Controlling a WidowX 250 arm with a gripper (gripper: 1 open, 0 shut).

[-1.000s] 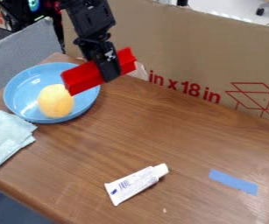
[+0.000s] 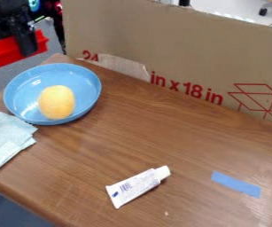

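Observation:
My gripper is at the top left edge, partly out of frame, shut on a red object held in the air over the grey area beside the table. Just below and to the right, a blue bowl on the table holds a yellow round object. A light folded cloth lies at the left edge of the table. A white tube lies at the lower middle.
A large cardboard panel with red print stands along the back. A blue tape strip is at the right. The middle and right of the wooden table are clear except for the white tube and blue tape strip.
My gripper has moved left and up with the red object, from above the bowl to the top left edge, leaving more of the bowl and cardboard visible.

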